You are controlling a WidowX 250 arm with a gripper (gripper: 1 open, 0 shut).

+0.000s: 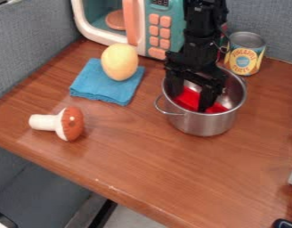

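A steel pot (198,123) stands at the right middle of the wooden table, with something red (217,107) inside it. My black gripper (203,96) reaches down into the pot from above, over the red thing; its fingertips are dark and partly hidden, so I cannot tell how its fingers stand or whether they hold anything.
A toy microwave (125,20) stands at the back, a tin can (244,54) behind the pot. A yellow oval object (120,61) rests on a blue cloth (104,86). A red-and-white toy mushroom (60,124) lies at left. The front table is clear.
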